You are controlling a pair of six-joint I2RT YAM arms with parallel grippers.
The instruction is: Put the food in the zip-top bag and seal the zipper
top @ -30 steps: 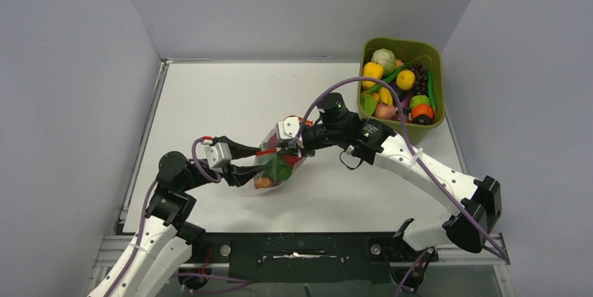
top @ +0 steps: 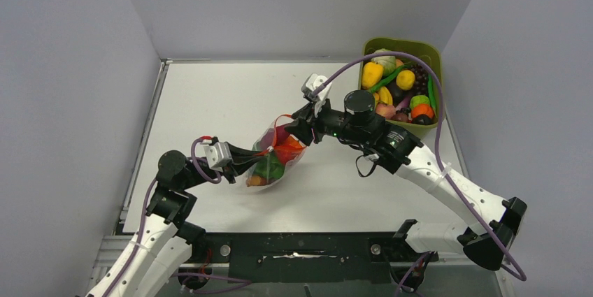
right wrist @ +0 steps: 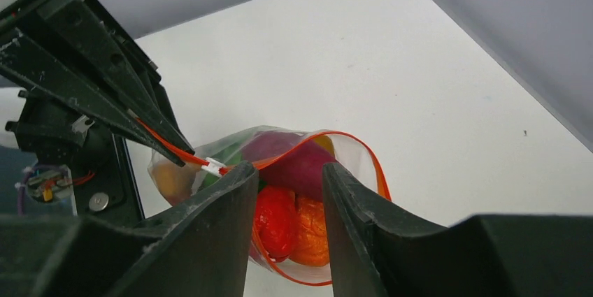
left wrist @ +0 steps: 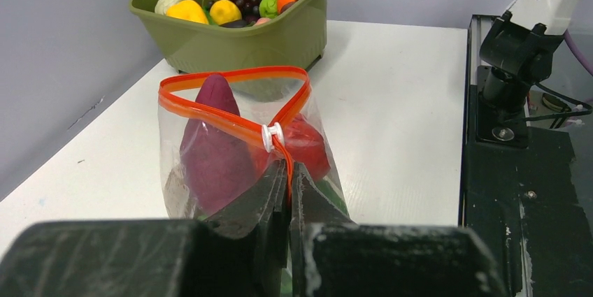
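A clear zip bag (left wrist: 245,108) with an orange rim stands on the table holding food. Inside are a purple item (left wrist: 217,147), a red item (right wrist: 276,220) and an orange one (right wrist: 311,234). A white slider (left wrist: 271,136) sits on the orange zipper near its left end. My left gripper is shut on the zipper's pinched end, just beside the slider. Beyond the slider, the bag mouth gapes in a wide loop. Over that open mouth, my right gripper has its fingers apart, empty, with the slider well clear of both fingers.
The green basket (left wrist: 231,42) of other produce stands at the back right. White table (top: 210,94) lies bare to the left and behind the bag. The right arm reaches across the table from the right.
My left gripper went from open to shut on the zipper end. The right gripper left that spot, moving back and to the right over the bag mouth.
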